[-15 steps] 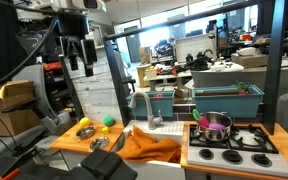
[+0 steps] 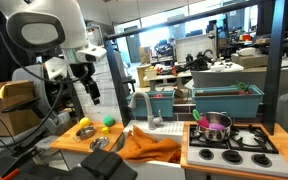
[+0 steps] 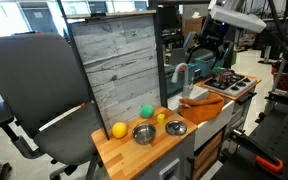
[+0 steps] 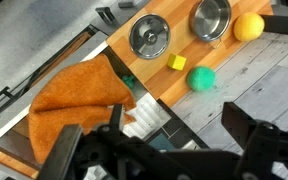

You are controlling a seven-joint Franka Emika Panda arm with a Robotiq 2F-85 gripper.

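My gripper [image 2: 76,92] hangs in the air at the left in exterior view 1, above the counter, its fingers apart and nothing between them. Both dark fingers show at the bottom of the wrist view. Beyond them lie a metal bowl [image 4: 212,18], a shallow metal dish [image 4: 149,37], a small yellow block [image 4: 177,62], a round green object [image 4: 200,79] and a round yellow one [image 4: 249,26]. An orange towel [image 4: 76,108] lies crumpled to their left, at the sink's front in exterior view 1. A metal pot [image 2: 214,124] with colourful contents stands on the stove [image 2: 229,150].
The grey faucet [image 2: 142,104] rises behind the towel. A grey plank wall [image 3: 126,70] borders the counter beside the small items. Black posts and a crossbar frame the workspace, and an office chair [image 3: 39,90] stands behind the wall.
My gripper has come down through the air at the left, and more of the white arm now shows. It stays open. The counter items have not moved.
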